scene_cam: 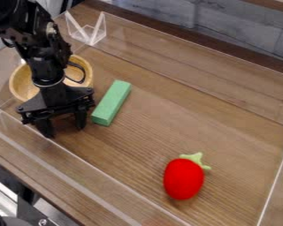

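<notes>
My black gripper (57, 113) is low on the left, over the front of a wooden bowl (82, 68) and near the table surface; whether its fingers are open or shut is hard to tell. A green block (112, 101) lies flat just to the right of the gripper, apart from the bowl. A red tomato-like object (184, 178) with a green top rests at the lower right.
The wooden table (203, 88) is mostly bare in the middle and right. A clear, V-shaped plastic object (91, 31) stands behind the bowl at the upper left. Table edges show along the left and right.
</notes>
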